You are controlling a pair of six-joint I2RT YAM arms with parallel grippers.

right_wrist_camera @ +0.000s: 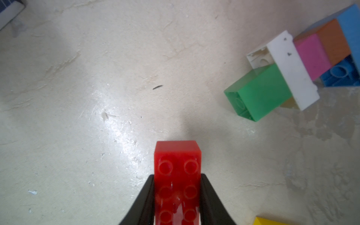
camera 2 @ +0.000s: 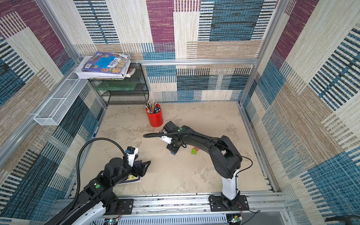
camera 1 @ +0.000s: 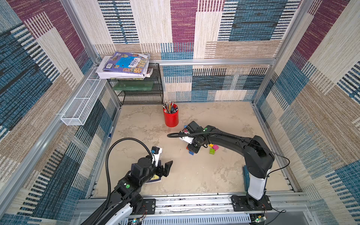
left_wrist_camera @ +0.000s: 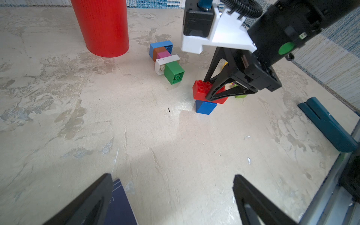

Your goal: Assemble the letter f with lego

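Note:
My right gripper is shut on a red brick (right_wrist_camera: 177, 150), which sits over a blue brick (left_wrist_camera: 205, 107) at table level; whether the two are joined cannot be told. Up and right of it in the right wrist view lies a group of bricks: green (right_wrist_camera: 258, 93), white (right_wrist_camera: 292, 71), pink (right_wrist_camera: 311, 56), orange (right_wrist_camera: 328, 41) and blue (right_wrist_camera: 348, 26). A lime brick (camera 1: 211, 151) and a pink brick (camera 1: 215, 147) lie beside a yellow one (right_wrist_camera: 268, 221). My left gripper (camera 1: 165, 166) stands open over the near left, with nothing between its fingers.
A red pen cup (camera 1: 171, 118) stands behind the bricks. A dark booklet (left_wrist_camera: 119, 204) lies below my left gripper. A teal object (left_wrist_camera: 326, 123) lies at the front edge, by my right arm's base. The wire shelf (camera 1: 138, 97) stands at the back left. The middle front of the table is clear.

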